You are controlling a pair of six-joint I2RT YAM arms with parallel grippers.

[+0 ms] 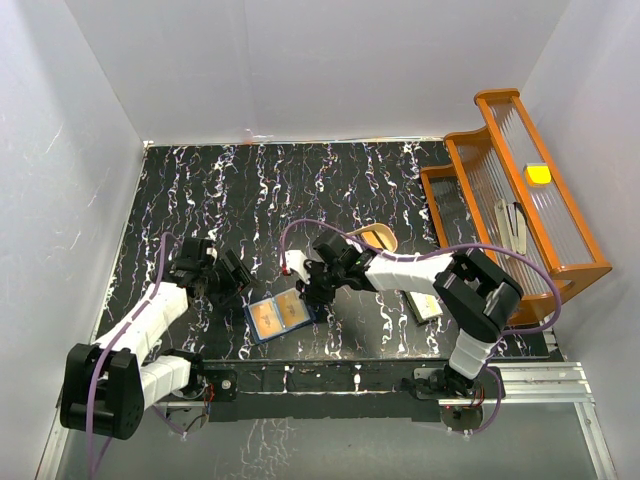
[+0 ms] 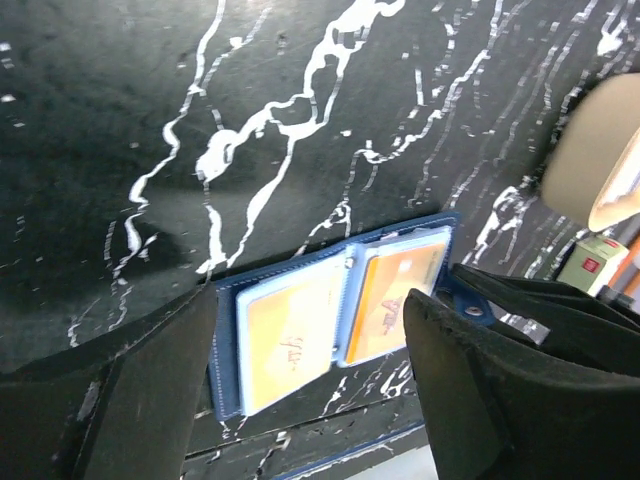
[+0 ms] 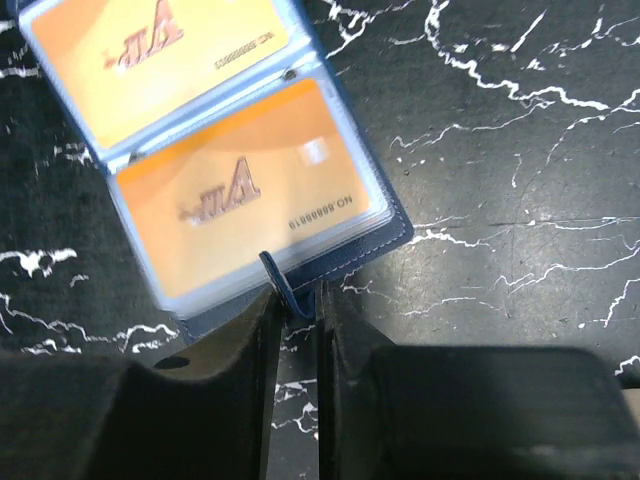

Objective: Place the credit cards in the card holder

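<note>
The open blue card holder (image 1: 280,318) lies on the marble table with orange cards in clear sleeves (image 2: 285,325). My right gripper is shut on the holder's edge, at its right end in the top view. My left gripper (image 1: 235,275) hangs above and left of the holder, its fingers apart with nothing visible between them; in the left wrist view its dark fingers frame the holder from either side.
A beige rounded object (image 1: 378,232) lies behind the right arm, with a small boxed item (image 1: 422,306) nearer the front. A wooden rack (image 1: 555,230) fills the right side. The back left of the table is clear.
</note>
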